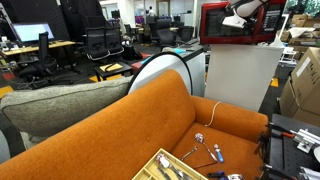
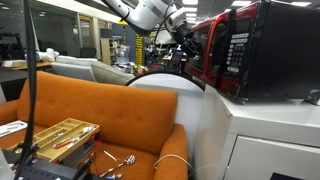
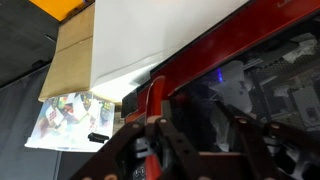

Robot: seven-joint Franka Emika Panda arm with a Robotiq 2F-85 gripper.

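Observation:
A red microwave [image 2: 237,45] with a dark front sits on a white cabinet [image 2: 265,140]. My white arm reaches to its front from above, and my gripper [image 2: 190,46] is close to that front. In exterior view 1 the gripper [image 1: 234,21] overlaps the red microwave [image 1: 214,22]. The wrist view looks down along the microwave's red edge [image 3: 205,55], with a red bar [image 3: 154,112] by the dark fingers [image 3: 110,158]. The fingers blend into the dark background there; whether they touch the bar cannot be made out.
Below stands an orange sofa [image 1: 110,125] with loose utensils on its seat. A wooden tray [image 2: 62,138] of utensils lies in front of it. A cardboard box [image 1: 304,85] is right of the cabinet.

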